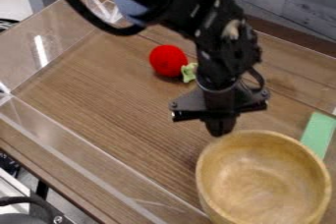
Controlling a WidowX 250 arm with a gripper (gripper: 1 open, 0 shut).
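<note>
My gripper [219, 110] is low over the table, right of centre and just behind the wooden bowl [260, 194], with nothing visible between its fingers; it looks shut. A red round object [168, 59] lies behind and left of the gripper, with a small pale green piece [190, 74] beside it, partly hidden by the arm.
A green flat object [316, 133] lies at the right, behind the bowl. The left half of the wooden table [79, 100] is clear. The table's edge runs along the lower left, with cables beyond it.
</note>
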